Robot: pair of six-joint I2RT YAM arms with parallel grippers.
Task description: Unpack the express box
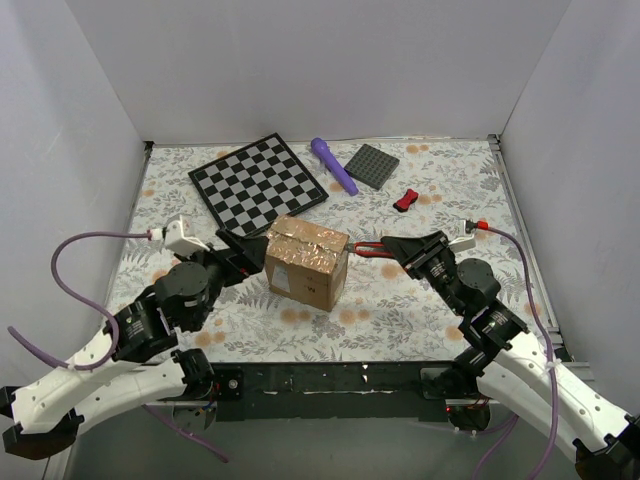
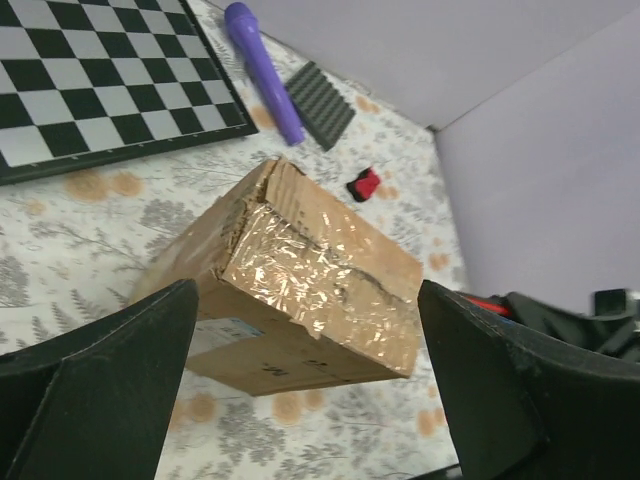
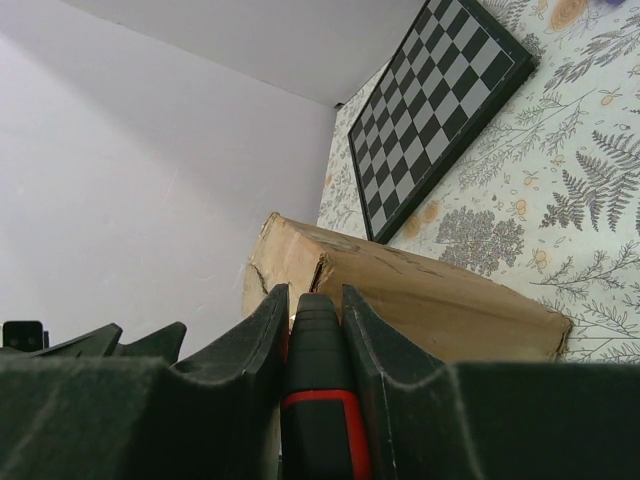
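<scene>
A brown cardboard box [image 1: 307, 262], its top strip of clear tape [image 2: 310, 262] wrinkled and shiny, stands closed on the table. My right gripper [image 1: 388, 247] is shut on a red and black utility knife [image 3: 320, 400]. In the top view the knife's front end reaches the upper right edge of the box; the blade's depth there cannot be told. To the left of the box is my left gripper [image 1: 258, 250], fingers [image 2: 95, 385] spread wide and nothing held. From the left wrist, the whole box top shows beyond those fingers.
Behind the box lie a checkered board [image 1: 258, 184], a purple microphone-shaped object [image 1: 333, 165], a dark grey ridged pad [image 1: 371, 166] and a small red and black item [image 1: 406, 200]. Open patterned tabletop [image 1: 430, 310] stretches to the right and in front.
</scene>
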